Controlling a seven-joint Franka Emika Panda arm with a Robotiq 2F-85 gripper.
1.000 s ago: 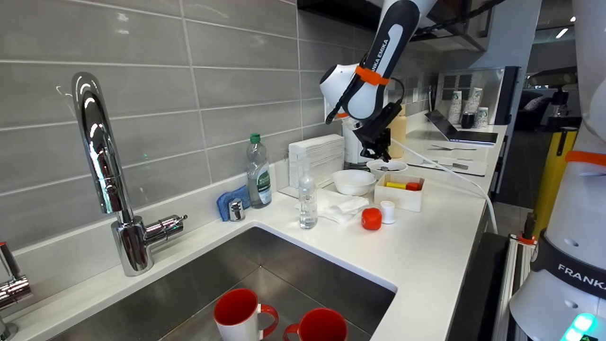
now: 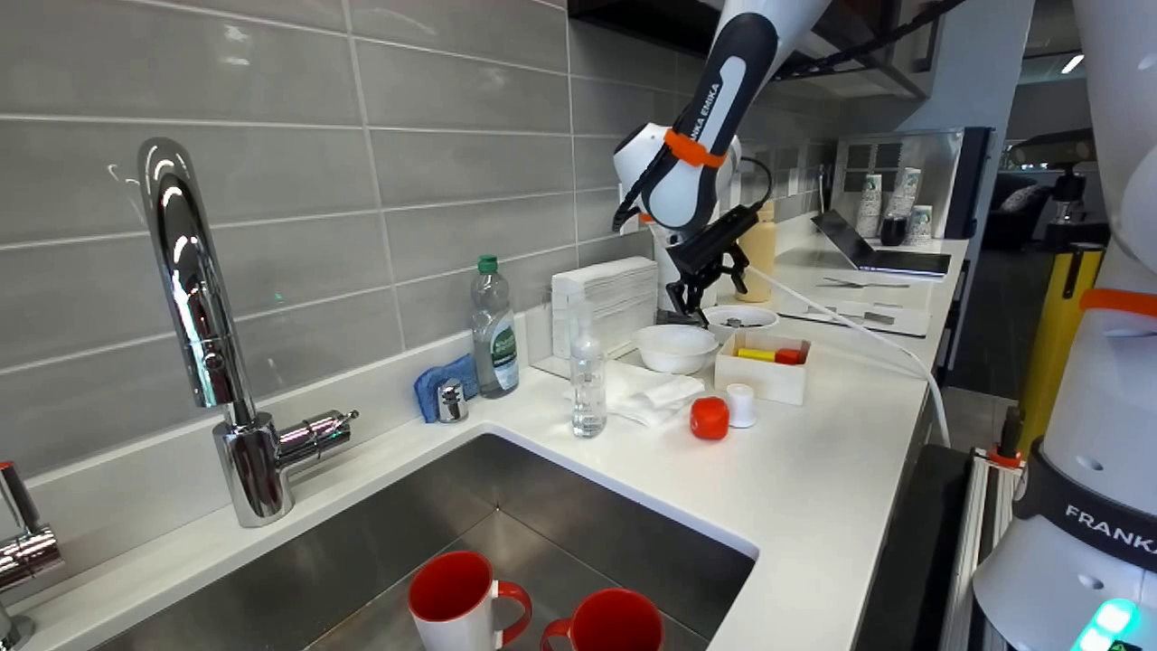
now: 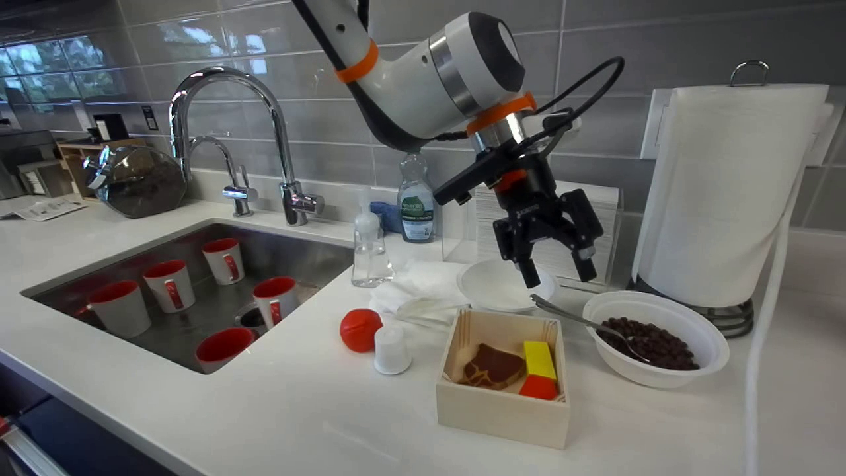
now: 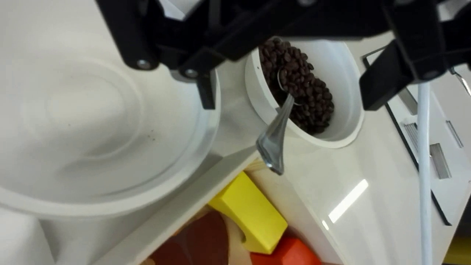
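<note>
My gripper [image 3: 560,279] is open, its two black fingers apart with nothing between them. In exterior view 2 it hangs above the back of the counter, over the gap between two white bowls. The left bowl [image 4: 95,110] looks empty but for a few dark specks. Dark beans [image 4: 304,84] partly fill the other bowl [image 3: 596,311], and a metal spoon [image 4: 274,140] rests in them, its handle leaning out over the rim toward the wooden box. That spoon handle lies below the fingers in the wrist view, apart from them.
In front stands a wooden box [image 3: 498,411] with a yellow block [image 3: 539,359], a red block and a brown toy slice. A red ball-like item [image 3: 360,330], white cup [image 3: 392,350] and soap bottle [image 3: 369,246] are left. The paper towel roll [image 3: 726,190] stands behind the beans.
In exterior view 1 my gripper has moved left and somewhat lower, toward the emptier bowl, and its fingers now show spread. The counter items have stayed in place.
</note>
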